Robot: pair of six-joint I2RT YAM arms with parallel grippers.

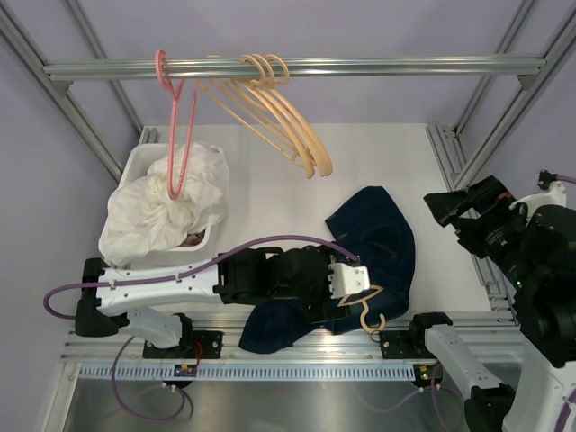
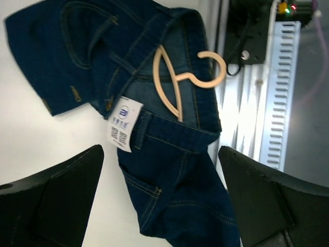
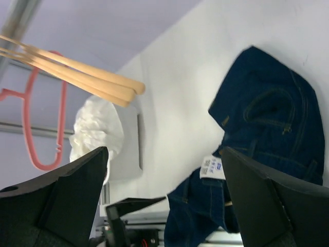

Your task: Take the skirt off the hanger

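The dark denim skirt (image 1: pixel 378 234) lies crumpled on the white floor, its white label (image 2: pixel 123 123) showing in the left wrist view. A beige hanger (image 2: pixel 205 82) rests in the waist opening, hook toward the front edge. My left gripper is open above the skirt with nothing between its fingers; in the top view its arm covers part of the skirt. My right gripper (image 1: pixel 459 211) stands open at the right, raised, looking over the skirt in the right wrist view.
A rail (image 1: pixel 378 66) holds several beige hangers (image 1: pixel 306 144) and a pink hanger (image 1: pixel 175 144). A white bin with white cloth (image 1: pixel 153 211) sits at the left. The back middle floor is clear.
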